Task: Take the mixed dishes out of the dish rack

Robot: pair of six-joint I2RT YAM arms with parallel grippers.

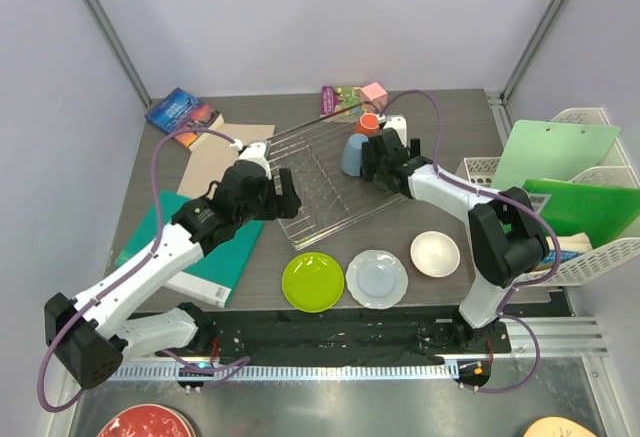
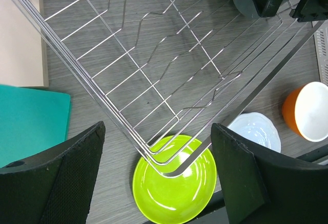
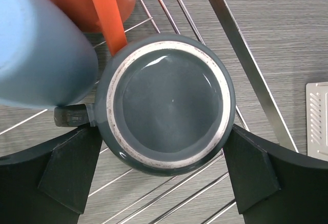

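In the wire dish rack (image 1: pixel 322 222) stand a dark grey mug (image 3: pixel 169 103), a blue mug (image 3: pixel 46 55) and an orange mug (image 1: pixel 368 124), crowded at the right end. The grey mug is upside down, its base facing the right wrist camera and its handle toward the blue mug. My right gripper is open, with its fingers (image 3: pixel 261 167) on either side of the grey mug; whether they touch it I cannot tell. Over the rack's empty left end, my left gripper is open with nothing between its fingers.
A green plate (image 1: pixel 312 282), a pale plate (image 1: pixel 377 279) and a white bowl (image 1: pixel 435 254) lie along the front edge. White baskets (image 1: pixel 590 267) with green boards stand at the right. A teal folder (image 1: pixel 235 262) and books lie left.
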